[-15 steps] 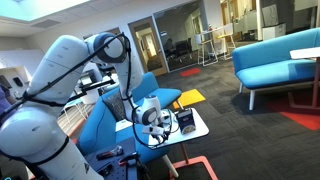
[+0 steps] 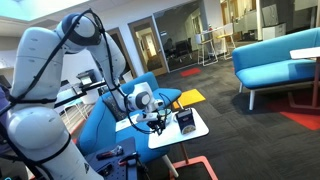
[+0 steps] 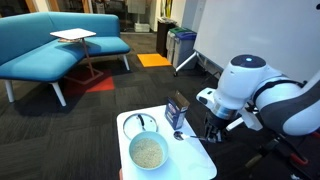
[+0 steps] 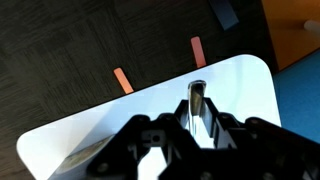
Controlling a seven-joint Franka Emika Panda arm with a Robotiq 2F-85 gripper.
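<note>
My gripper is shut on a slim metallic utensil handle [image 4: 197, 92], which sticks out ahead of the fingers in the wrist view. In exterior view 2, the utensil, which looks like a spoon or ladle [image 3: 179, 135], has its dark head over the white table [image 3: 195, 163], and its handle runs toward my gripper [image 3: 212, 130]. Whether the head touches the tabletop I cannot tell. From exterior view 1, my gripper [image 2: 157, 126] appears low, at the near left side of the tabletop.
A light-blue bowl [image 3: 133, 151] with grainy contents, a clear round lid [image 3: 141, 124] and a dark box [image 3: 177, 108] share the table. Blue seating [image 2: 91, 127] flanks it. Open carpet [image 2: 235, 120] lies to the right in exterior view 1.
The arm's white wrist is a little higher than it was about a second ago, and the gripper slightly up with it. Box and table look unmoved.
</note>
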